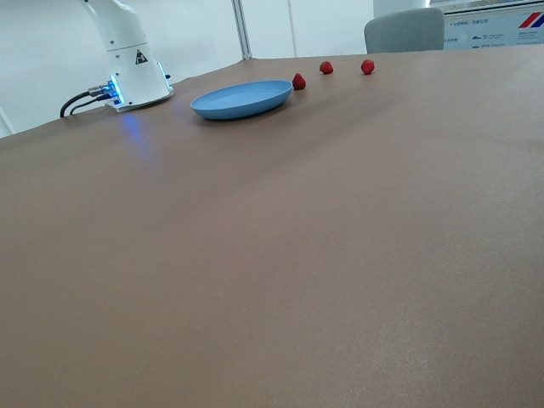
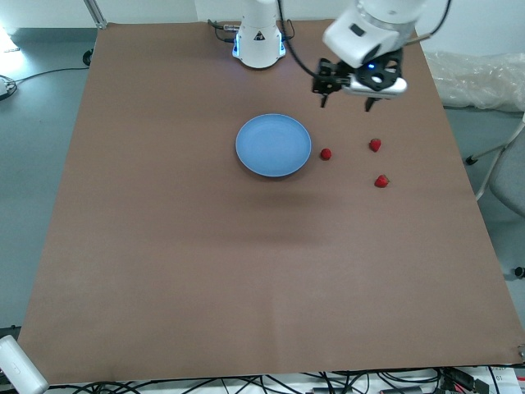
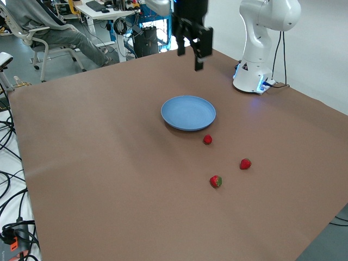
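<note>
A blue plate [image 2: 273, 145] [image 1: 240, 101] [image 3: 188, 113] lies mid-table on the brown tabletop [image 2: 246, 271]. Three red strawberries sit to its right in the left view: one beside the plate [image 2: 326, 154], one farther back [image 2: 375, 144], one nearer the front [image 2: 381, 181]. My gripper [image 2: 346, 103] hangs above the table, behind and to the right of the plate in that view, its two black fingers apart with nothing visible between them. In the right view the gripper [image 3: 188, 53] is partly cropped at the top; the top view does not show it.
The white arm base [image 2: 258, 45] [image 3: 250, 76] stands at the back edge with cables. Cables and equipment [image 3: 16, 239] line one side. A chair [image 2: 509, 176] stands beyond the table edge. The rest of the tabletop is clear.
</note>
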